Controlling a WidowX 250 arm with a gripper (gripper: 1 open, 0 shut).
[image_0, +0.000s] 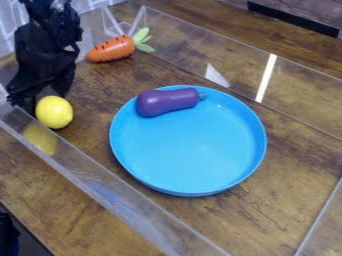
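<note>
My black gripper hangs at the upper left, open, its fingers spread just above and behind a yellow lemon-like toy that lies on the wooden floor against a clear wall. Nothing shows held between the fingers. A purple eggplant toy lies in the upper part of a round blue plate at the centre right.
An orange carrot toy with green leaves lies at the back, right of the gripper. Clear walls edge the wooden area at left and right. Bare wood shows below and right of the plate.
</note>
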